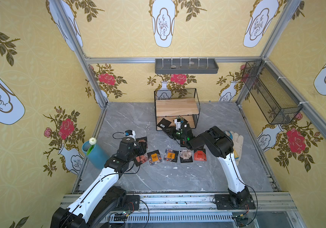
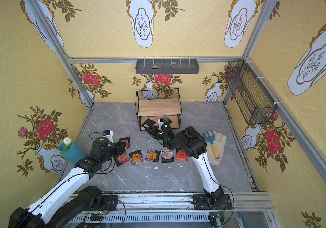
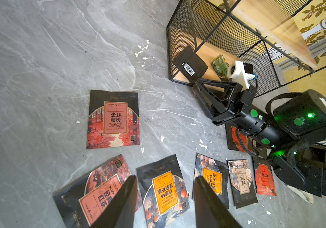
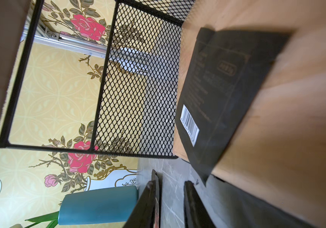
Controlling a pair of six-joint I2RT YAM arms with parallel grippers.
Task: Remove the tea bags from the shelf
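A black tea bag (image 4: 227,87) lies back-up on the left of the shelf's lower wooden board (image 4: 292,133); a green one (image 3: 220,66) lies right of it, partly hidden. My right gripper is at the shelf's front, its fingers apart beside the black bag's corner, nothing seen between them but a gap. My left gripper hovers above the front-left bags, fingers apart. Several tea bags lie on the table, including Earl Grey (image 3: 113,119), a pink one (image 3: 98,193), yellow-labelled ones (image 3: 164,191) and a red one (image 3: 265,178).
A blue vase (image 1: 100,155) stands at the left. A glove (image 2: 218,148) with a blue-and-yellow tool lies at the right. A mesh basket (image 2: 250,95) and grey tray (image 2: 166,66) hang on the walls. The back corners of the table are clear.
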